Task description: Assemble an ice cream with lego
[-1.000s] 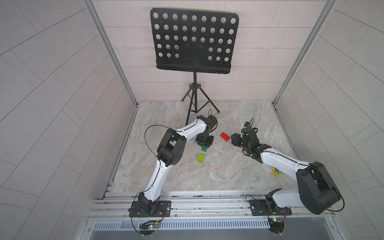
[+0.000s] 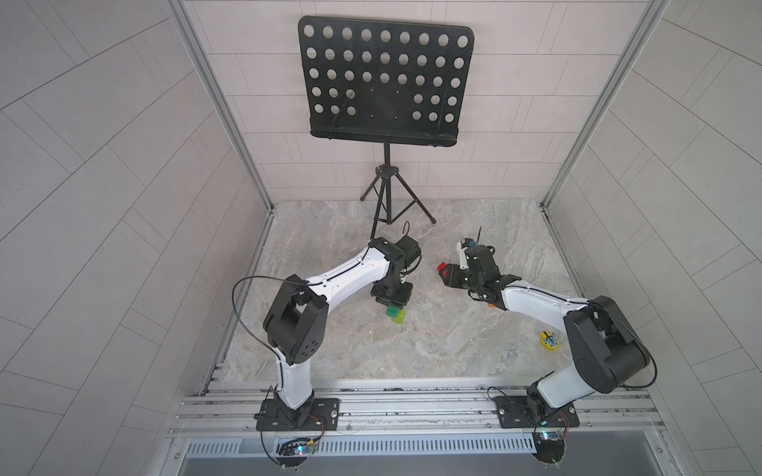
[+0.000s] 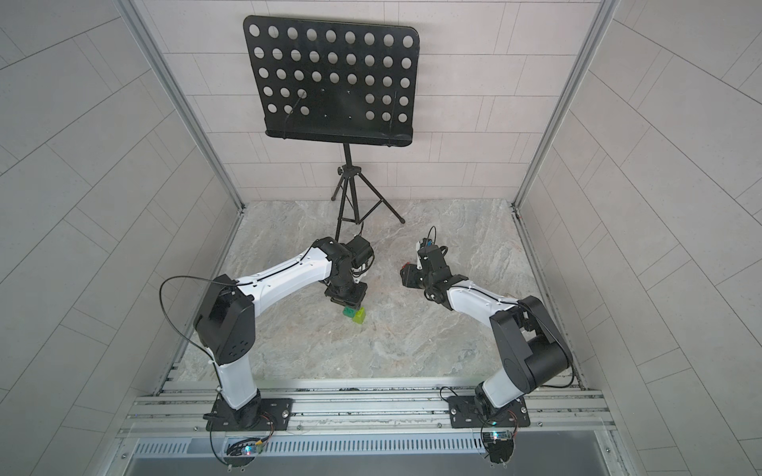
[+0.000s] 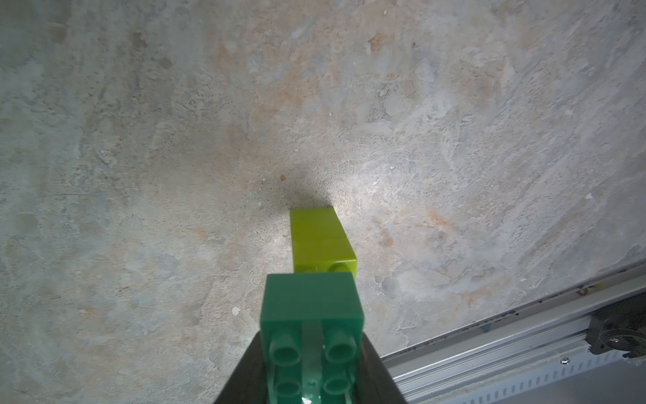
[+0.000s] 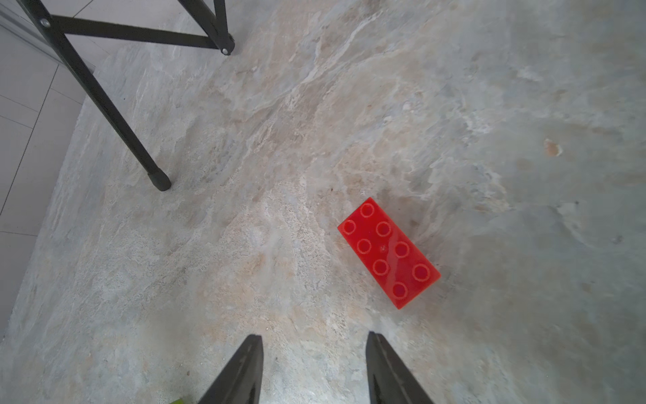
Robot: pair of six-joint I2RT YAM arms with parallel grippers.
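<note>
My left gripper is shut on a green lego brick (image 4: 311, 299), held just over a lime-green sloped piece (image 4: 316, 235) on the floor; whether the two touch is unclear. A red 2x4 brick (image 5: 388, 252) lies flat ahead of my right gripper, which stands part open with nothing between its fingers. The red brick is partly hidden by the right arm in both top views.
A black music stand (image 2: 385, 95) rises at the back, its leg foot (image 5: 158, 178) left of the red brick. A yellow round piece (image 2: 550, 339) lies at the front right. An orange piece (image 2: 492, 305) shows under the right wrist.
My left gripper has carried the green brick toward the front and left, over the lime piece. My right gripper has moved left toward the red brick, now partly covering it in the top left view.
</note>
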